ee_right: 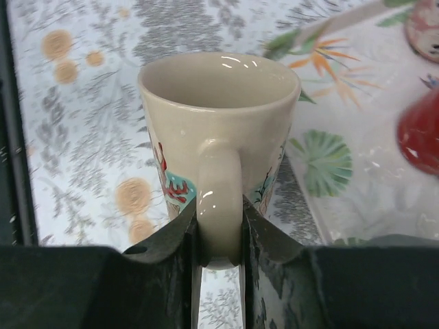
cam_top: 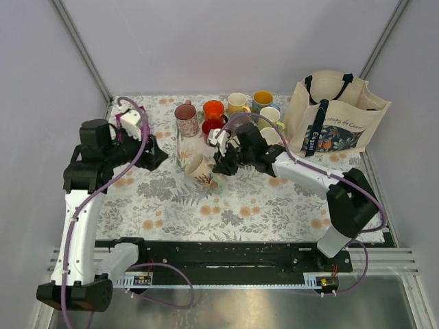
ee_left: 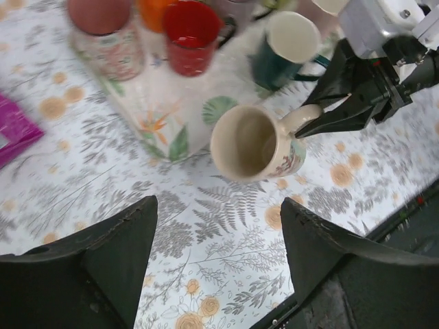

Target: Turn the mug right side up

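A cream mug with a printed pattern (cam_top: 203,171) hangs tilted at the middle of the table, my right gripper (cam_top: 218,166) shut on its handle. The left wrist view shows into the mug's mouth (ee_left: 250,147); in the right wrist view the handle (ee_right: 219,178) sits between the black fingers. My left gripper (cam_top: 154,156) stands apart at the left, open, with empty space between its fingers.
Several mugs (cam_top: 186,119) stand at the back on a patterned tray. A canvas bag (cam_top: 343,120) stands at the back right and a purple packet (ee_left: 14,130) lies at the left. The front of the table is clear.
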